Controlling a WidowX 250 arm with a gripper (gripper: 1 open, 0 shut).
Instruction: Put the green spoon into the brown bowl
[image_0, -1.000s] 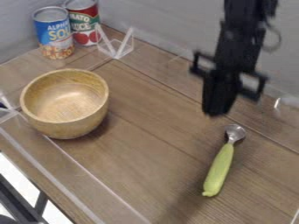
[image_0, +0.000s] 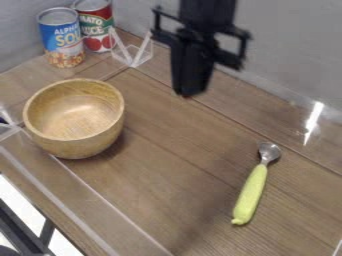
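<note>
The green spoon (image_0: 250, 193) lies on the wooden table at the right, its pale green handle toward the front and its metal head pointing to the back. At the left stands the brown bowl (image_0: 76, 119), upright, with nothing visible inside it. My dark gripper (image_0: 191, 88) hangs above the back middle of the table, to the right of the bowl and well apart from the spoon. It is blurred, and I cannot make out a gap between its fingers.
Two cans stand in the back left corner, a blue-labelled soup can (image_0: 62, 37) and a red-labelled can (image_0: 96, 25). Pale walls border the table at the back. Bare wood (image_0: 167, 165) lies between bowl and spoon.
My gripper has moved from above the spoon's head toward the left, appearing higher in the view. Spoon, bowl and cans have stayed in place.
</note>
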